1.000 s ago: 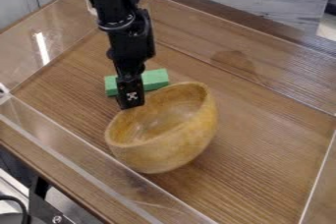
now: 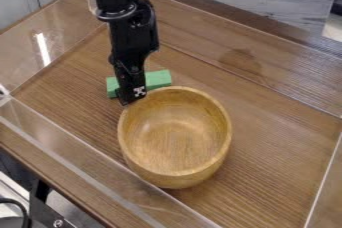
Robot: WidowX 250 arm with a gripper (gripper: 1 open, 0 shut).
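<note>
A wooden bowl (image 2: pixel 175 142) rests upright on the wooden table, in the lower middle of the camera view. Just behind its back rim lies a green block (image 2: pixel 154 78). My black gripper (image 2: pixel 132 93) comes down from above, shut, with its tips at the bowl's back-left rim, in front of the block's left part. Whether the tips touch the rim I cannot tell.
The bare table (image 2: pixel 267 122) is clear to the right and at the back right. A clear edge strip runs along the left and front-left, with dark cables beyond it at the lower left.
The bowl was tilted and now sits level, shifted slightly. My gripper has moved only slightly, and the green block stays behind the bowl.
</note>
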